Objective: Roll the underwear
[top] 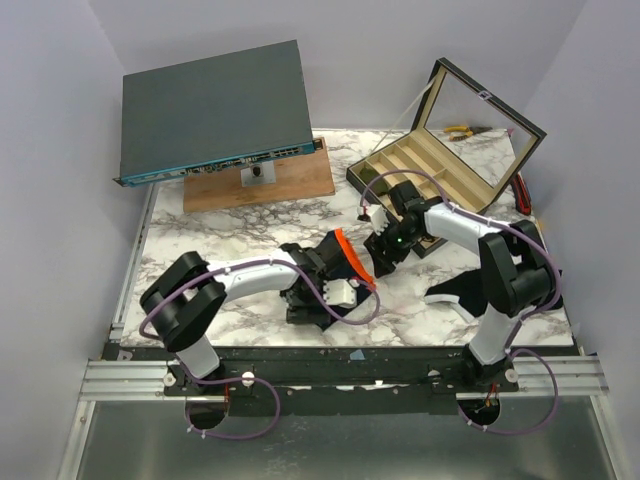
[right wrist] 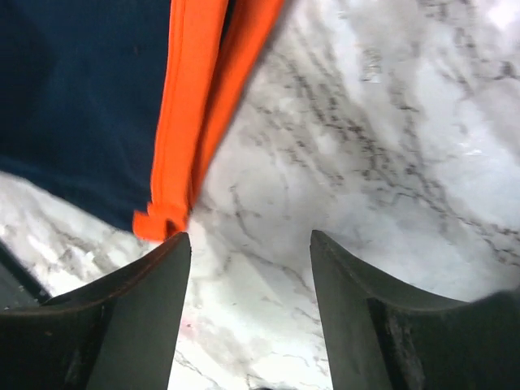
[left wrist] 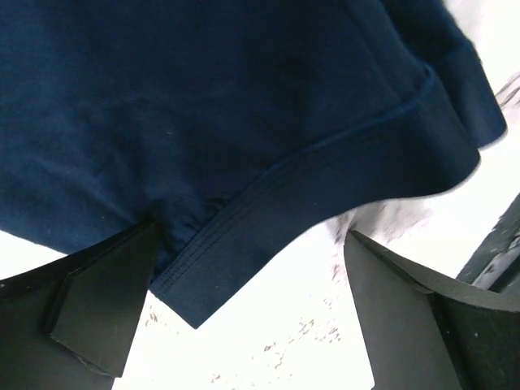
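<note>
The navy underwear [top: 340, 260] with an orange waistband [top: 355, 258] lies on the marble table. In the left wrist view the navy cloth [left wrist: 227, 122] fills most of the picture, its hemmed lower edge lying between the fingers of my left gripper, which stands open. In the right wrist view the folded orange band [right wrist: 183, 130] is just left of centre, by the left finger of my right gripper, which is open over bare marble.
A wooden box [top: 420, 170] with raised glass lid stands at the back right. A monitor-like dark panel on a stand [top: 215, 100] is at the back left. More dark cloth [top: 460, 290] lies at the right. The left front table is clear.
</note>
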